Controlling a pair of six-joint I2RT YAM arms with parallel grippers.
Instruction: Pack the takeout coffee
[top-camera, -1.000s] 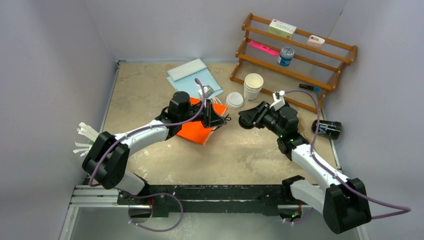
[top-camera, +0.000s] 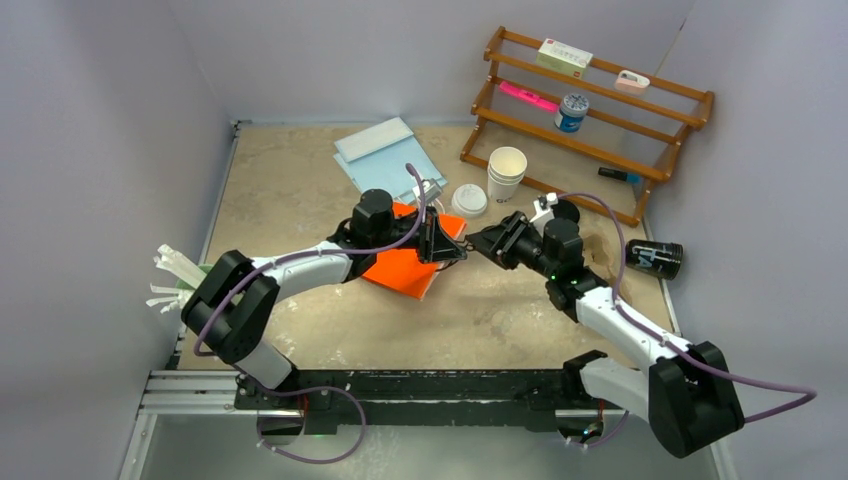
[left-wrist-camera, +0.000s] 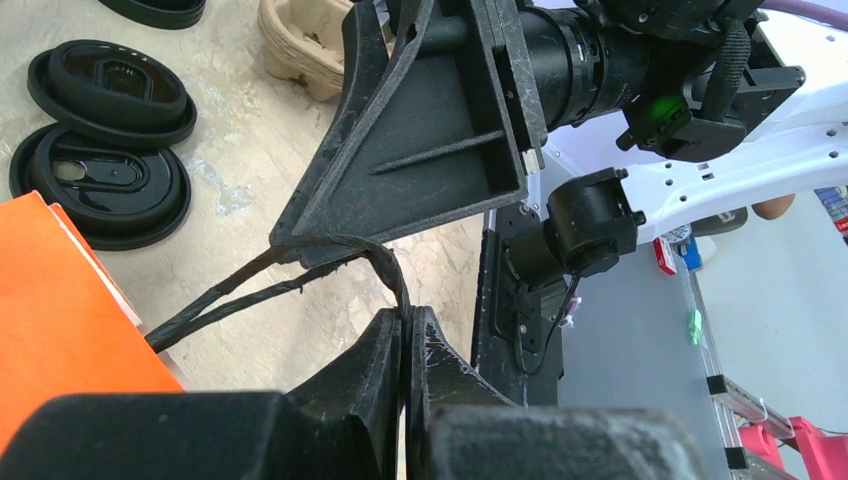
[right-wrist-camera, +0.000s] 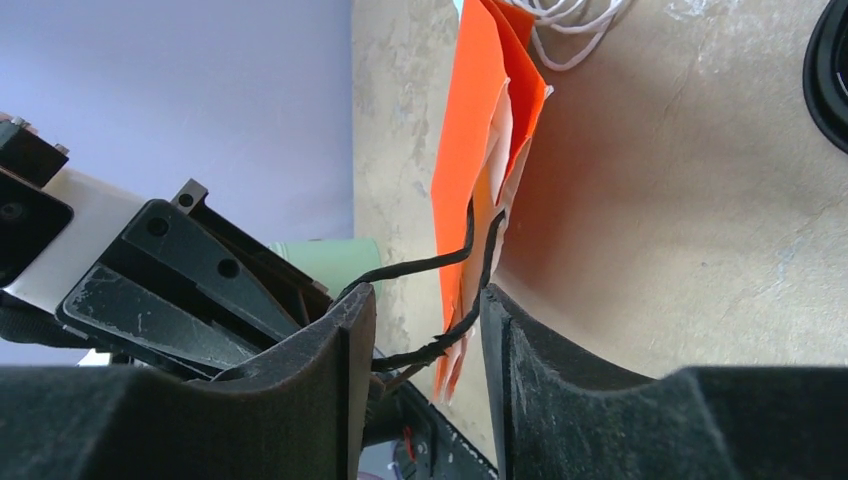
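Note:
An orange paper bag lies at the middle of the table, its black twisted handle stretched up from it in both wrist views. My left gripper is shut on that handle. Facing it closely, my right gripper is part open, the handle's loop passing between and behind its fingertips; whether it touches the strands I cannot tell. Black lids lie beside the bag, a cardboard carrier behind them. Stacked paper cups and white lids stand behind the grippers.
A wooden rack stands at the back right, a black cylinder lies by the right wall, and light blue sheets lie at the back. The front table strip is clear.
My left gripper has moved right with the handle, tugging the bag along slightly; my right gripper has come left and down, so the two now nearly meet.

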